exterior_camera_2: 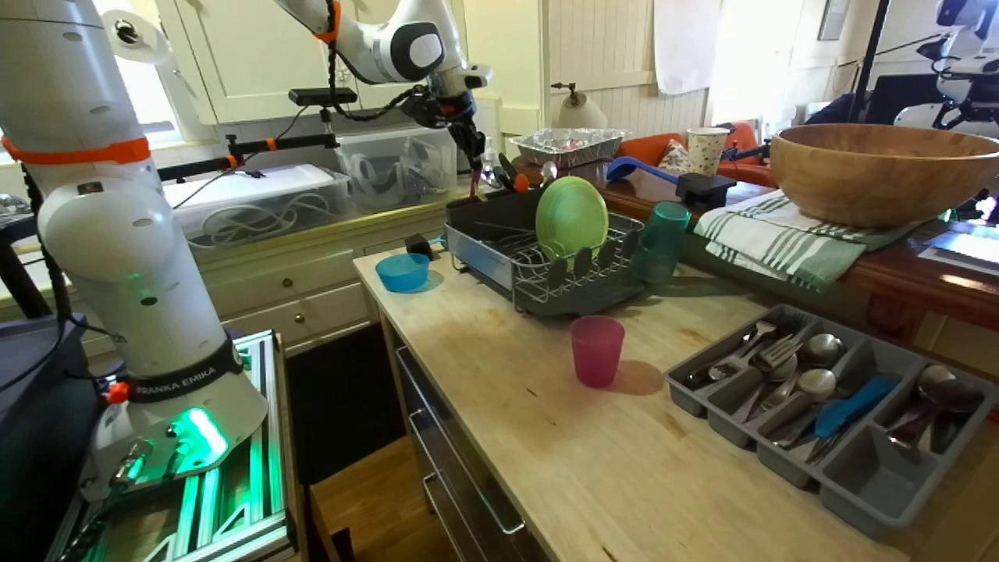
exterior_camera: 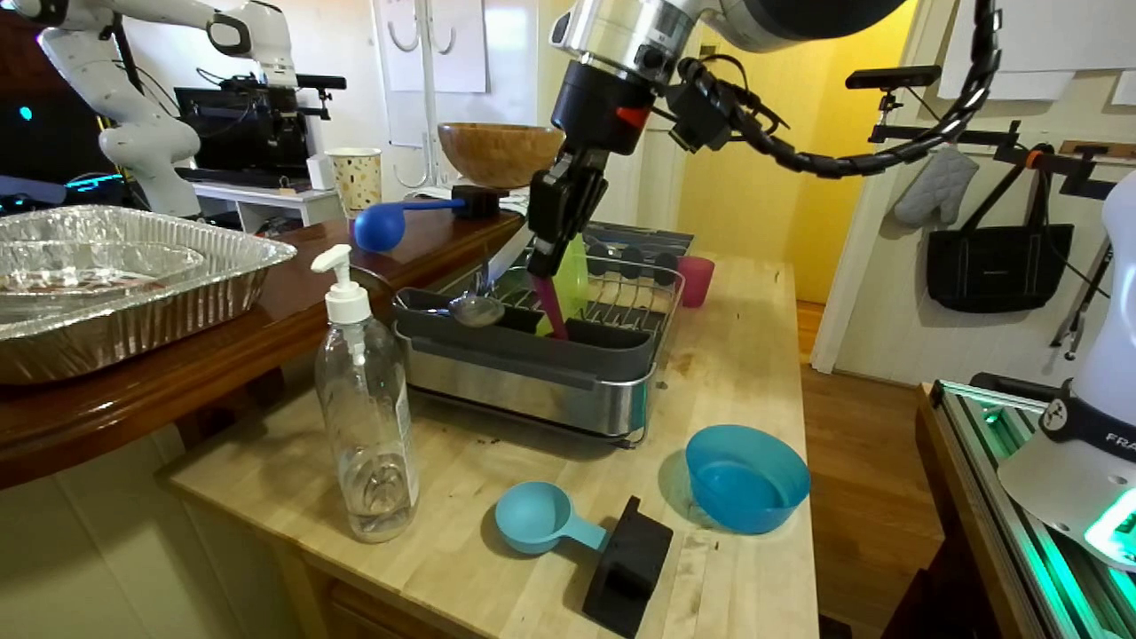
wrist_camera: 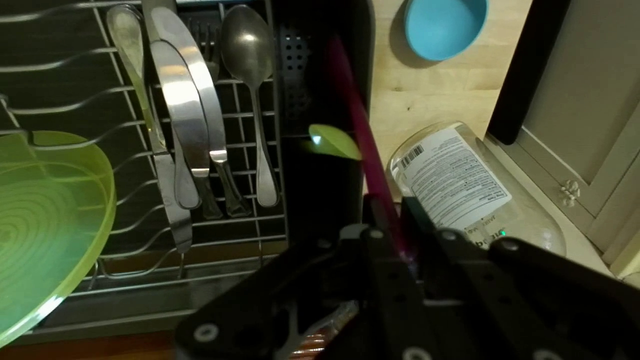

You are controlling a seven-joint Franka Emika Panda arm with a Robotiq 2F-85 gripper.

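My gripper (exterior_camera: 540, 266) is shut on a long magenta utensil (exterior_camera: 550, 309), above the dark utensil holder (exterior_camera: 490, 336) on the near side of the dish rack. In the wrist view the magenta utensil (wrist_camera: 360, 123) runs from between my fingers down into the holder's dark compartment, where its far end is lost in shadow. A yellow-green tip (wrist_camera: 336, 141) shows beside it; what it belongs to is unclear. A green plate (exterior_camera_2: 571, 218) stands upright in the rack (exterior_camera_2: 524, 300). Knives (wrist_camera: 180, 96) and a spoon (wrist_camera: 246, 45) lie over the rack's wires.
On the counter are a clear pump bottle (exterior_camera: 367, 437), a light blue scoop (exterior_camera: 535, 517) with a black block (exterior_camera: 628, 570), and a blue bowl (exterior_camera: 747, 479). A pink cup (exterior_camera_2: 597, 350) and a grey cutlery tray (exterior_camera_2: 899, 487) stand beyond the rack.
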